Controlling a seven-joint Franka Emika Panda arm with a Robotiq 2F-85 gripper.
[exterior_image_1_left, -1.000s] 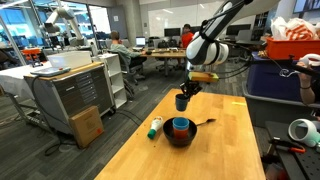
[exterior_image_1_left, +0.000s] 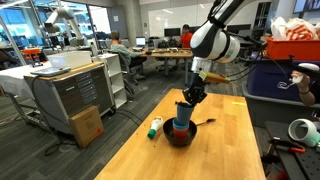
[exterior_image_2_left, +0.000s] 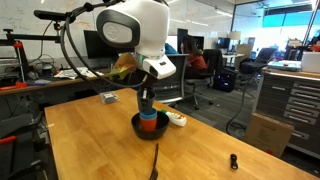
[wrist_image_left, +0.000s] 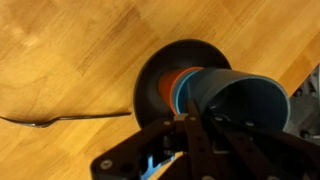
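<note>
A dark grey cup (wrist_image_left: 252, 103) is pinched at its rim by my gripper, shut on it, in the wrist view. Below it a blue cup (exterior_image_2_left: 148, 116) sits in an orange-red cup (exterior_image_2_left: 148, 126), both in a black bowl (exterior_image_2_left: 140, 129) on the table. From the first exterior view, the grey cup (exterior_image_1_left: 184, 111) is right over the blue one, its bottom at or inside the blue rim; how deep cannot be told. The white arm (exterior_image_1_left: 212, 50) reaches in from behind the bowl.
A dark fork (wrist_image_left: 66, 119) lies beside the bowl. Near the bowl lies a white and green bottle (exterior_image_1_left: 155, 127). A small black object (exterior_image_2_left: 233, 161) lies apart on the wooden table (exterior_image_2_left: 90, 135), which has wide bare areas.
With the grey cup in its grip, my gripper has come toward the bowl. The cup went from behind the stacked cups to directly over them.
</note>
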